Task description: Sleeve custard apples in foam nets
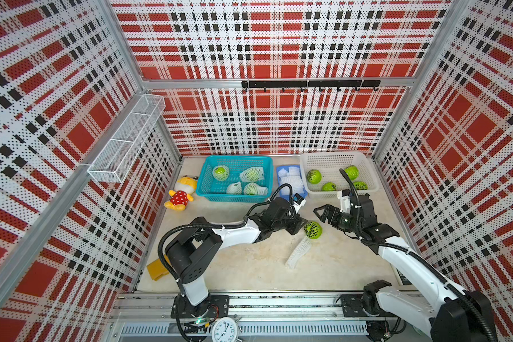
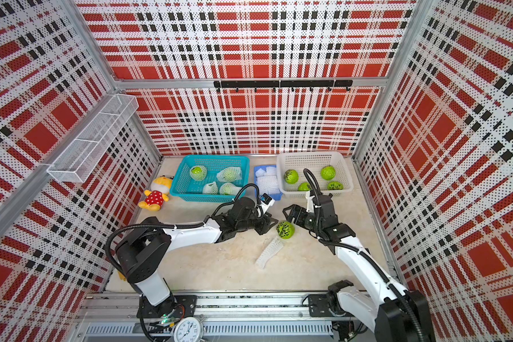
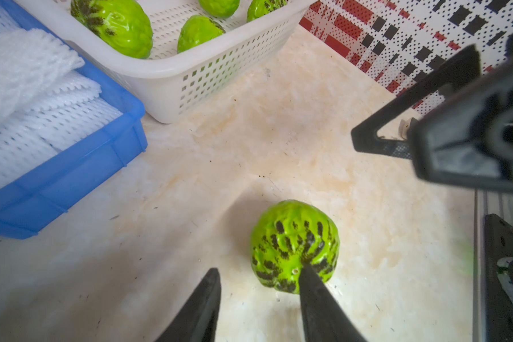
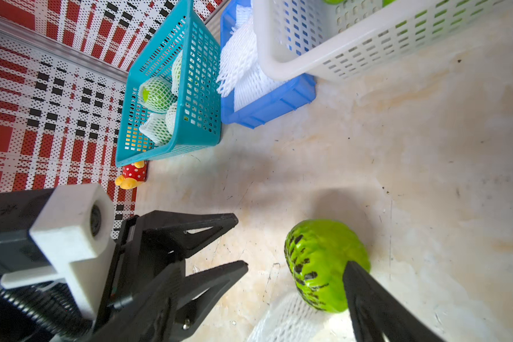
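A green custard apple (image 3: pixel 290 239) with dark markings sits bare on the table, seen also in the top left view (image 1: pixel 313 229). A white foam net (image 1: pixel 297 252) lies on the table just in front of it, toward the near edge (image 4: pixel 285 319). My left gripper is low beside the apple, fingers apart with nothing between them. My right gripper (image 1: pixel 325 213) hangs open above and to the right of the apple, holding nothing.
A teal basket (image 1: pixel 207 191) of netted fruit, a blue tray (image 3: pixel 68 191) of foam nets and a white basket (image 3: pixel 222 68) of bare apples line the back. A plush toy (image 1: pixel 179 198) lies at left.
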